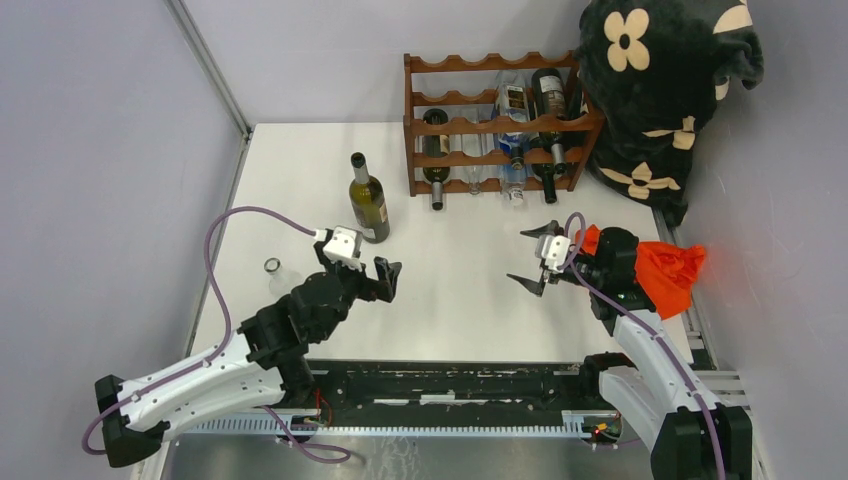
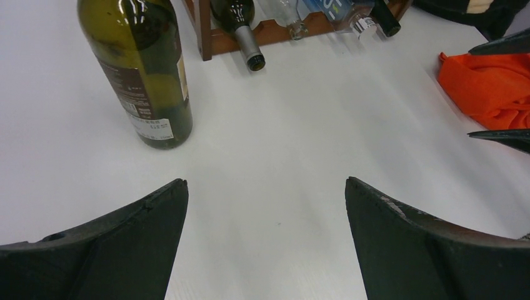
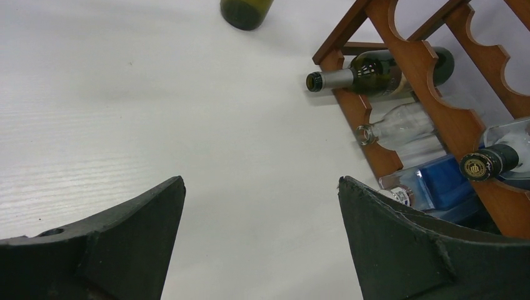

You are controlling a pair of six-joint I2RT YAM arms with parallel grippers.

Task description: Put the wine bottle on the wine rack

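A green wine bottle (image 1: 368, 204) stands upright on the white table, left of the wooden wine rack (image 1: 412, 150). In the left wrist view its lower body (image 2: 147, 81) fills the upper left; its neck is out of frame. My left gripper (image 1: 388, 279) is open in front of the bottle, slightly to its right, with nothing between its fingers. On the table's right side my right gripper (image 1: 527, 258) also stands open and empty, in front of the rack. The right wrist view shows only the base of the standing bottle (image 3: 245, 11) at the top.
Several bottles lie in the rack, necks toward me, including a green one (image 3: 381, 72) at its left end. A clear bottle (image 1: 277, 275) stands by the left arm. Orange cloth (image 1: 670, 273) lies at right, below a dark cushion (image 1: 668, 90). The table's middle is clear.
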